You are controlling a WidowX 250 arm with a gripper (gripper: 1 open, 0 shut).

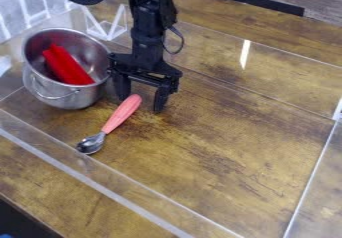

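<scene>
My black gripper [140,90] is low over the wooden table, just right of a steel pot [42,84]. Its fingers point down at the upper end of a pink-handled spoon [118,120], whose metal bowl lies toward the lower left. The fingers stand apart. A red object [67,64] rests inside the pot.
The pot stands at the left. The wooden table [227,152] is clear across the middle and right, with pale seams or strips along it.
</scene>
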